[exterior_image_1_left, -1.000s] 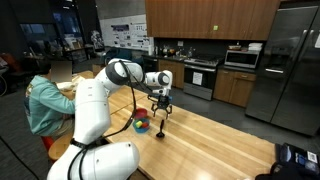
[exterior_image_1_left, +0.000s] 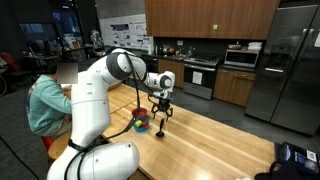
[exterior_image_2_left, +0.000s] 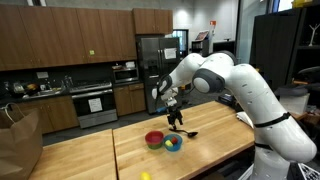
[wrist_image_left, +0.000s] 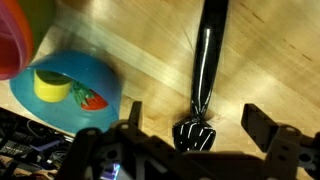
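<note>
A black long-handled utensil (wrist_image_left: 205, 70) lies on the wooden table; its wider end is at the lower middle of the wrist view. In that view my gripper is open, its fingers on either side of the utensil and nothing gripped. From the second exterior view, the gripper (exterior_image_2_left: 174, 106) hangs above the table, apart from the utensil (exterior_image_2_left: 186, 131). Left of the fingers in the wrist view is a blue bowl (wrist_image_left: 107, 88) with a yellow and a red-and-green item inside. Part of a red bowl (wrist_image_left: 22, 28) shows at the top left.
Beside the blue bowl (exterior_image_2_left: 174, 148) stands the red bowl (exterior_image_2_left: 154, 137). A small yellow item (exterior_image_2_left: 146, 176) lies near the front edge of the second exterior view. The tabletop (exterior_image_1_left: 205, 145) to the right in the first exterior view has black items on it.
</note>
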